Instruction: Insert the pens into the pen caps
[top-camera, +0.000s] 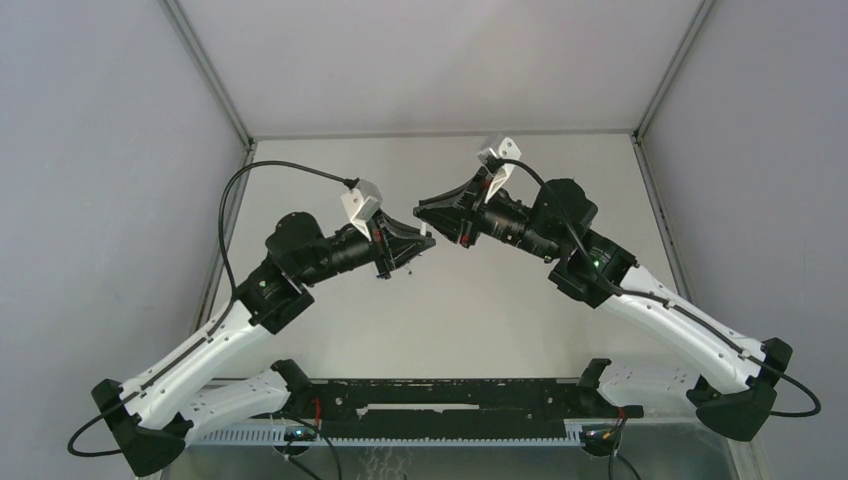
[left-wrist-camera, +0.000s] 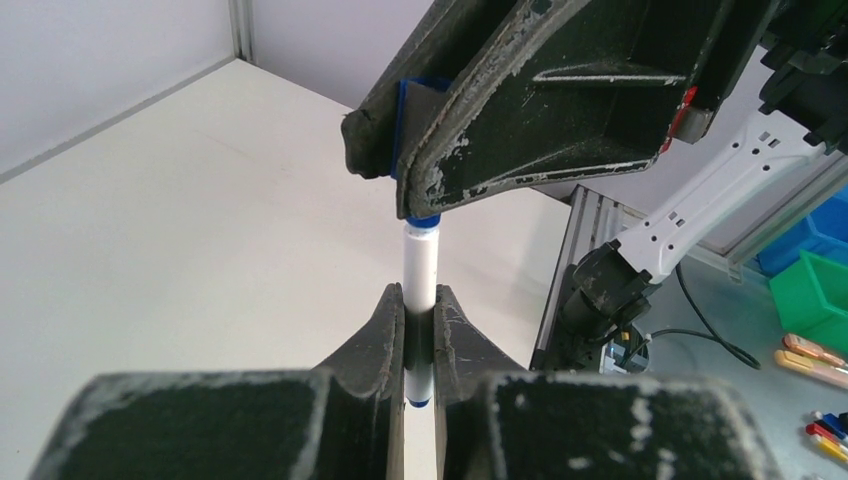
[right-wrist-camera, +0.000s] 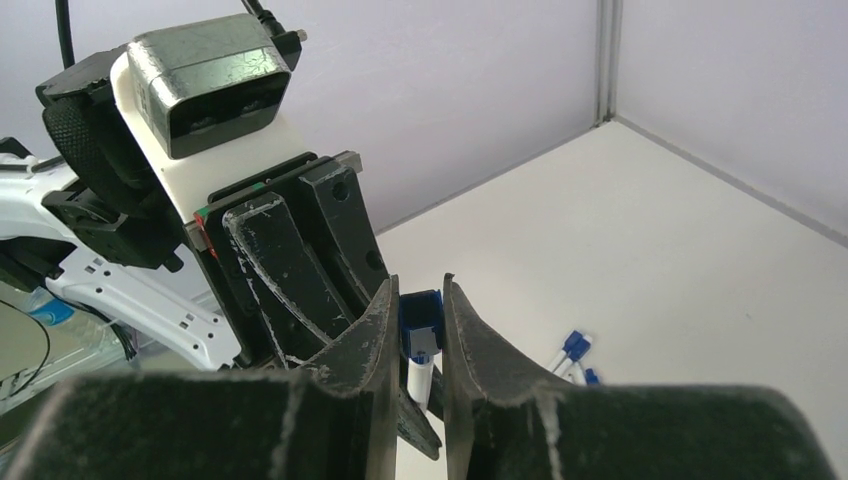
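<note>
A white pen (left-wrist-camera: 421, 262) stands upright, its upper end meeting a blue cap (right-wrist-camera: 421, 312). My right gripper (top-camera: 417, 211) is shut on that cap from above; a blue ring of it shows under the fingers in the left wrist view. Lower down, my left gripper has one finger close against each side of the pen's body; whether they press on it cannot be told. The pen's blue lower end (left-wrist-camera: 418, 403) pokes out below those fingers. In the top view, only a short white bit shows between the two grippers.
On the table lie white pens with blue caps (right-wrist-camera: 577, 345), partly hidden by my right fingers in the right wrist view. Off the table's edge are a green bin (left-wrist-camera: 815, 298), a blue bin (left-wrist-camera: 815, 235) and scattered pens (left-wrist-camera: 828, 430). Most of the white tabletop (top-camera: 480, 320) is bare.
</note>
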